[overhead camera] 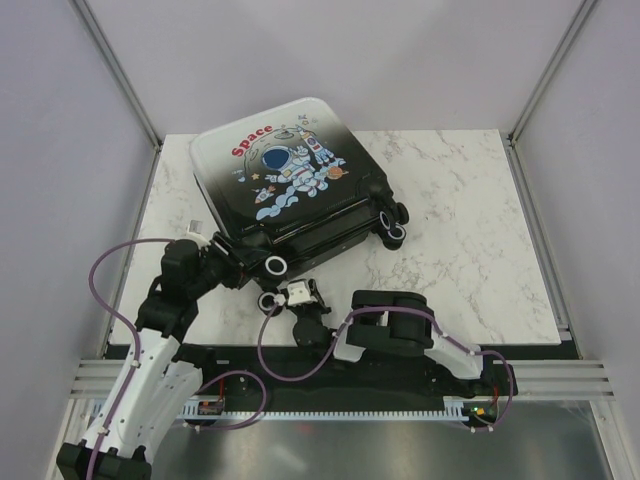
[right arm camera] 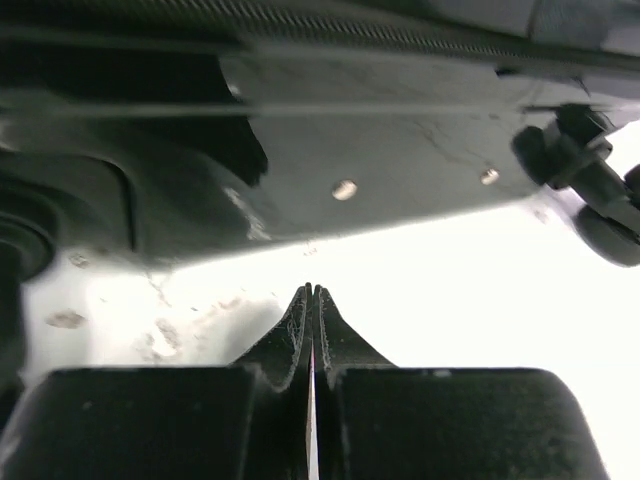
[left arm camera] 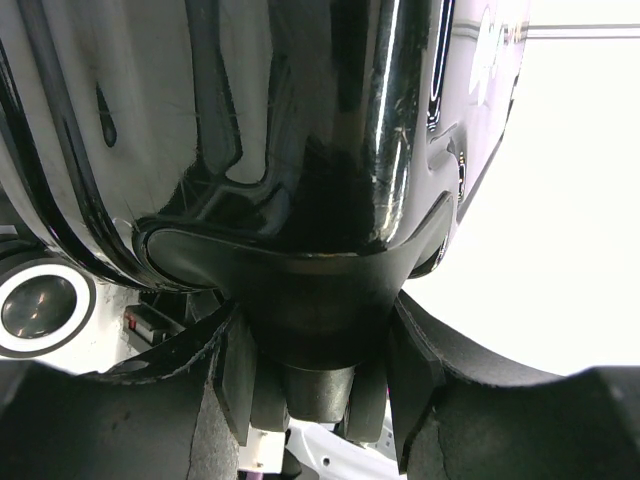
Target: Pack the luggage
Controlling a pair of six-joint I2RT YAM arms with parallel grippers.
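A black suitcase point(overhead camera: 335, 225) with a white-to-black lid bearing an astronaut print lies flat and closed-over on the marble table, turned at an angle. My left gripper is shut on a tapered black corner piece point(left arm camera: 315, 290) at the suitcase's near left corner. My right gripper is shut with nothing between its fingertips, just out from the suitcase's near side. Above it runs the zipper point(right arm camera: 330, 28) along the dark shell. The metal zipper pull does not show in the right wrist view.
Wheels point(overhead camera: 275, 266) stick out at the near left corner and more wheels point(overhead camera: 392, 232) at the right end. Bare marble point(overhead camera: 470, 260) lies to the right. Grey walls point(overhead camera: 60, 200) flank the table.
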